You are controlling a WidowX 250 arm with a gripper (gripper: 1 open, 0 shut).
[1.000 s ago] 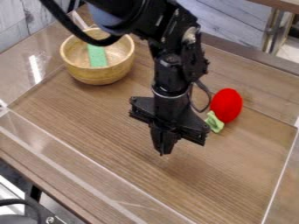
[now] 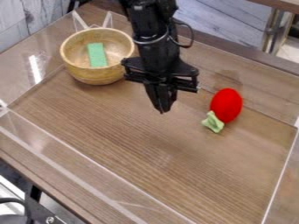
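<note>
My black gripper (image 2: 165, 98) hangs over the middle of the wooden table, shut, with nothing visible between its fingers. To its right lie a red oval object (image 2: 225, 105) and a small pale green piece (image 2: 212, 122) just below it. At the upper left, a wooden bowl (image 2: 114, 72) holds a green block (image 2: 97, 53).
The front and middle of the table (image 2: 140, 166) are clear. A wall stands at the far left back, and a shelf edge shows at the top right. A black cable lies at the lower left corner.
My gripper has moved back, away from the front of the table and up in the view. The objects on the table look unchanged.
</note>
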